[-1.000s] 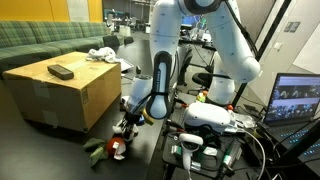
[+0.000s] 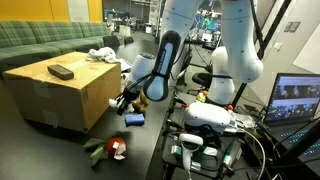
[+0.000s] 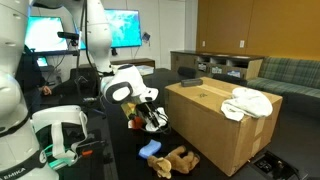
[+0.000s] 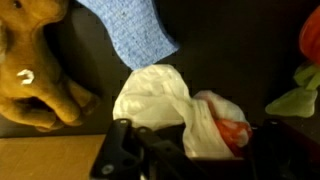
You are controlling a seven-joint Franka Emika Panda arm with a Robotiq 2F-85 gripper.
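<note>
My gripper [image 2: 124, 102] is low beside the cardboard box, its fingers closed. In the wrist view a crumpled white thing with red patches [image 4: 165, 97] lies right at the fingers and appears pinched by them. Exterior view 2 has the white thing [image 3: 156, 123] hanging under the gripper [image 3: 157, 112]. Close by on the dark surface are a blue cloth [image 4: 137, 30] and a brown plush toy [image 4: 35, 70]. The fingertips themselves are partly hidden by the white thing.
A large cardboard box [image 3: 195, 110] bears a dark object [image 2: 61, 72] and a white cloth [image 3: 247, 104]. A red item [image 2: 117, 148] with a green part [image 2: 97, 150] lies on the dark surface. A laptop [image 2: 296, 100] stands at the right.
My gripper has moved up and toward the box, away from the red item. The white thing now shows by the fingers, and the blue cloth is in clearer sight.
</note>
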